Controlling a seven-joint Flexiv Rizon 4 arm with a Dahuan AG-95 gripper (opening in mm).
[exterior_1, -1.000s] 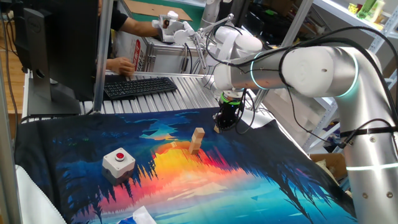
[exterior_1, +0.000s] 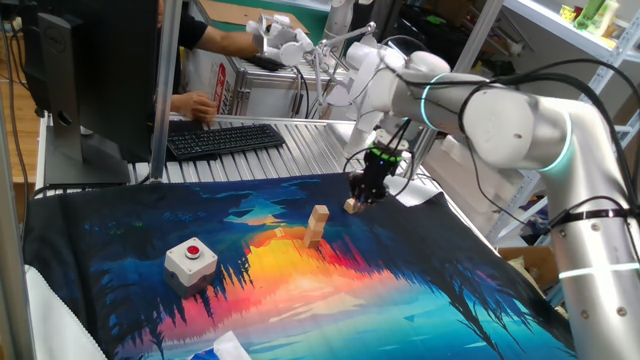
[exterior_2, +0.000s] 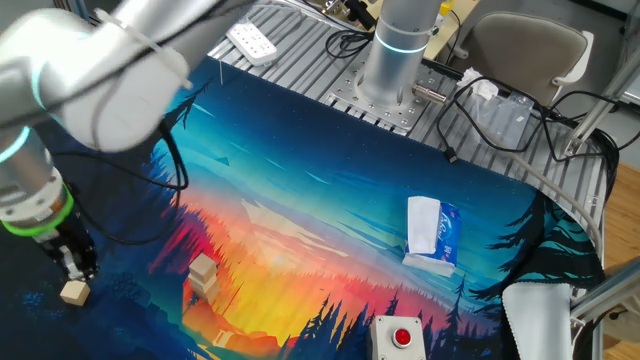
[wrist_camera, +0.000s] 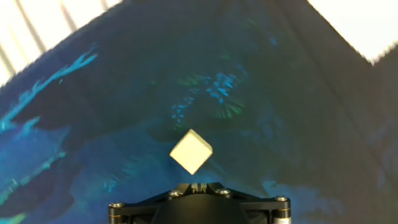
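Observation:
A single wooden cube (exterior_1: 351, 206) lies on the dark part of the printed cloth, turned cornerwise in the wrist view, where its pale top (wrist_camera: 191, 152) is just ahead of the gripper. My black gripper (exterior_1: 366, 193) points down close beside this cube. From exterior view 2, the cube (exterior_2: 75, 292) shows just below the gripper's lower end, with no clear grip on it. Whether the fingers are open or shut cannot be made out. Apart from these stands a small stack of wooden blocks (exterior_1: 316, 226), also visible as a stack (exterior_2: 203, 275) in exterior view 2.
A grey box with a red button (exterior_1: 191, 266) sits on the cloth. In exterior view 2, a blue-and-white tissue pack (exterior_2: 433, 235) lies farther off. A keyboard (exterior_1: 225, 141) and monitor (exterior_1: 104, 90) border the cloth. Around the single cube the cloth is clear.
The arm has swung so that the gripper shifted slightly right and away from exterior view 1. More of the single cube now shows there; the stack has not moved.

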